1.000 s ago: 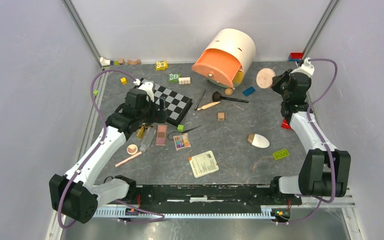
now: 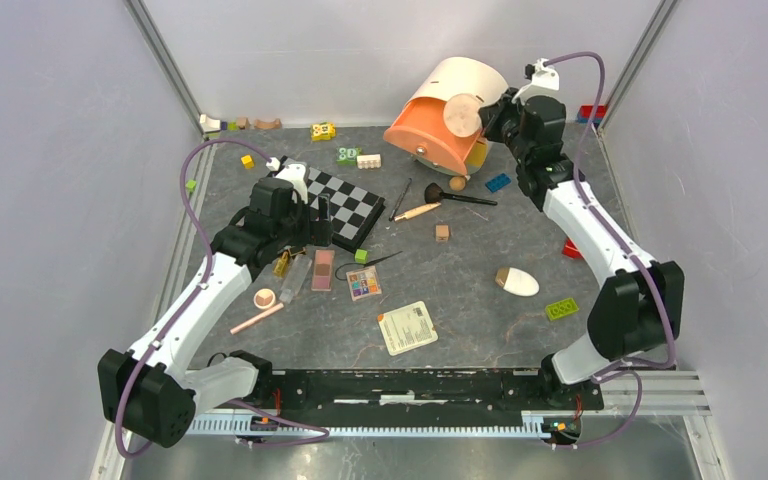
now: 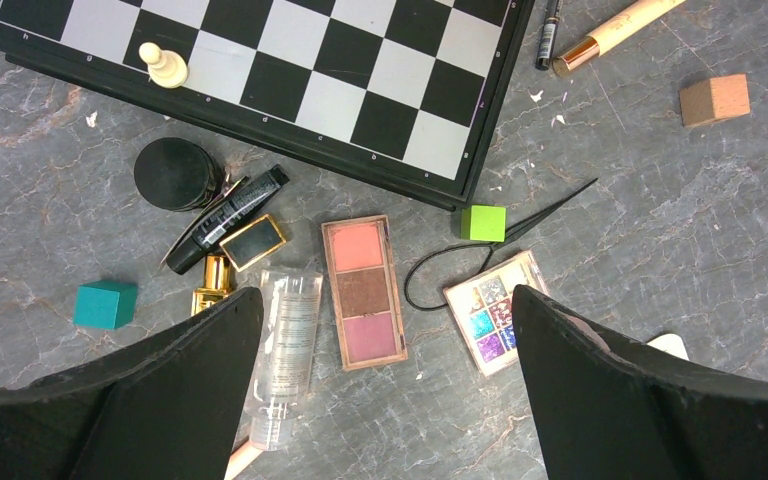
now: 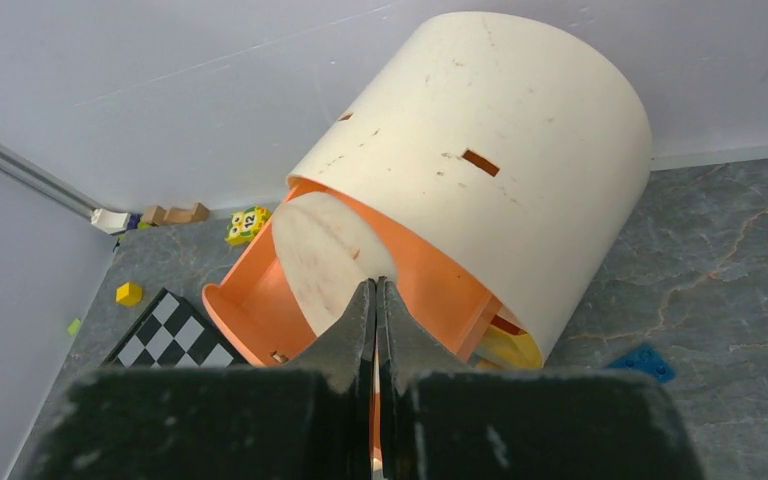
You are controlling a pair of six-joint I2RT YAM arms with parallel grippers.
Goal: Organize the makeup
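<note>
My right gripper is shut on a pale round disc, a makeup sponge by its look (image 4: 325,255). The disc hangs before the mouth of the open orange drawer (image 2: 438,134) in the cream cylindrical organizer (image 2: 467,78). Over the table's left part, my left gripper stands open, nothing between its fingers. Below it lie a pink and brown palette (image 3: 365,292), a glitter palette (image 3: 490,318), a clear tube (image 3: 285,345), a black tube (image 3: 225,218), a black jar (image 3: 173,174) and a gold bottle (image 3: 213,278). A black brush (image 2: 460,197) lies before the organizer.
A chessboard (image 2: 345,205) lies left of the organizer. Toy bricks, such as a blue one (image 2: 498,182) and a green one (image 2: 561,309), are scattered about. A printed card (image 2: 407,328) and a white oval item (image 2: 518,282) lie in front. The table's right-hand part is mostly clear.
The right gripper has carried the disc left and toward the back, from open table beside the organizer to the drawer's opening. The left arm stays almost still.
</note>
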